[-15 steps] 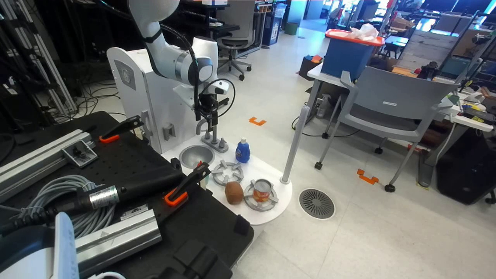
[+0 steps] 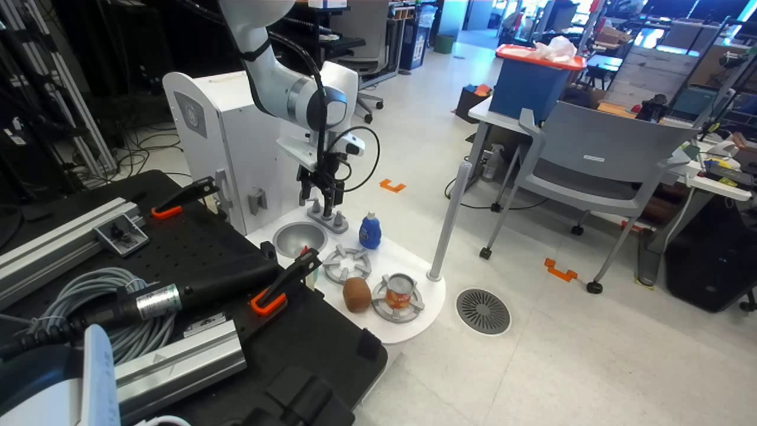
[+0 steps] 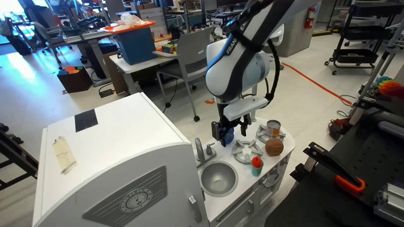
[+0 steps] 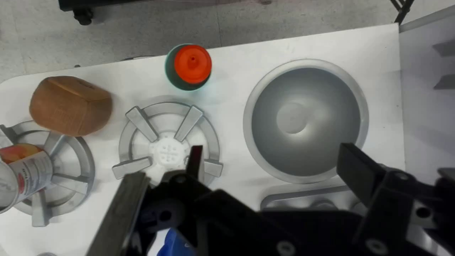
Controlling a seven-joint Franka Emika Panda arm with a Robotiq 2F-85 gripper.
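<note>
My gripper (image 3: 233, 137) is open above the back of the white toy-kitchen counter (image 4: 232, 128), fingers wide apart and nothing seen between them. In exterior view 1 the gripper (image 2: 316, 206) is by the faucet, to the left of the blue bottle (image 2: 369, 231). The wrist view shows only part of that bottle (image 4: 175, 244), low and partly covered by the gripper. A brown blocky object (image 4: 70, 105) and a food can (image 4: 32, 170) are at the left, the can over a burner. A teal cup (image 4: 169, 72) with a red-topped item (image 4: 193, 64) stands near the counter edge.
The grey sink bowl (image 4: 305, 121) is open and empty. Beside it a burner (image 4: 212, 136) carries nothing. A grey faucet (image 3: 199, 149) rises behind the sink. The tall white cabinet (image 3: 109, 140) borders the counter, and a grey post (image 2: 450, 220) stands at its other end.
In exterior view 1 the arm and gripper have shifted right and lower, and the gripper appears turned. The counter objects stay where they were.
</note>
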